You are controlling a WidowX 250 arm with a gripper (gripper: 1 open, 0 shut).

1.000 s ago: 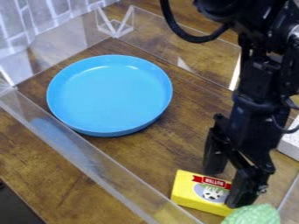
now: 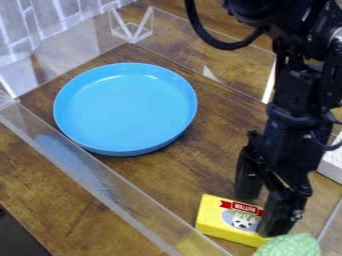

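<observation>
The black gripper [image 2: 259, 203] reaches down at the lower right, its fingers around or just over a yellow box [image 2: 219, 221] with a red label and a cartoon animal face, lying on the wooden table [image 2: 80, 170]. Whether the fingers grip the box cannot be told from this view.
A blue plate [image 2: 126, 108] sits on the upper left of the table. A pale green round object [image 2: 289, 246] lies at the bottom right, beside the box. A white object [image 2: 330, 168] is at the right edge. Clear plastic walls border the work area. The middle of the table is bare.
</observation>
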